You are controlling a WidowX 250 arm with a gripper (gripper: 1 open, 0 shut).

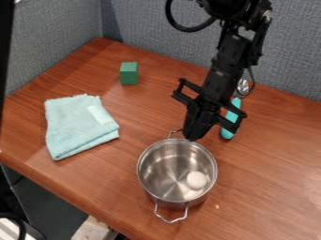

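Observation:
My black gripper (198, 127) points down just above the far rim of a steel pot (163, 176), by its back handle; whether its fingers are open or shut is unclear. A pale round object (197, 180) lies inside the pot. A turquoise item (228, 128) lies behind the gripper, partly hidden by it, with a silvery object (243, 87) farther back. A folded pale cloth (79, 125) lies to the left, and a green block (129, 72) stands toward the back left.
The wooden table (269, 178) is clear on the right and between cloth and block. Grey partitions (56, 42) bound it at the left and back.

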